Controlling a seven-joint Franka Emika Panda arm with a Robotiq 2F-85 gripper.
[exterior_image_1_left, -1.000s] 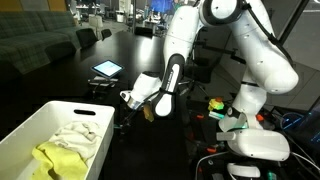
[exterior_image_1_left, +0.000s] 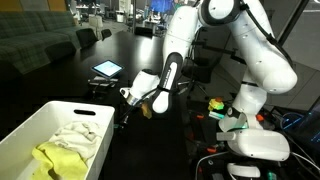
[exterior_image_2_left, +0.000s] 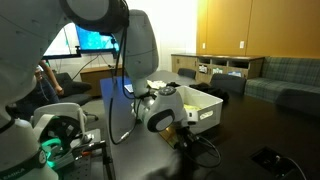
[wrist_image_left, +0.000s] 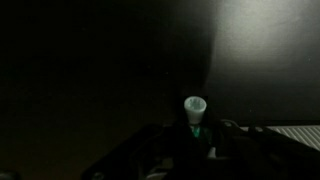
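In the wrist view, a small object with a round white end and a green-teal part below it (wrist_image_left: 195, 104) sits at the fingers. My gripper is shut on it, its dark fingers hard to make out against the black table. From the side, the gripper (exterior_image_1_left: 121, 122) is low over the table, just right of the white box (exterior_image_1_left: 104, 136). In the other exterior view the gripper (exterior_image_2_left: 188, 141) is close to the dark tabletop; the held object is too small to tell there.
The white box holds a yellow cloth (exterior_image_1_left: 60, 162) and a white cloth (exterior_image_1_left: 75, 136). Behind the arm lies a pale tablet-like item (exterior_image_1_left: 107, 69). A dark cable (exterior_image_2_left: 212, 152) curves across the table near the gripper. Right of the gripper the black tabletop is mostly clear.
The arm has shifted only slightly beside the box. The box and the cloths in it look the same.
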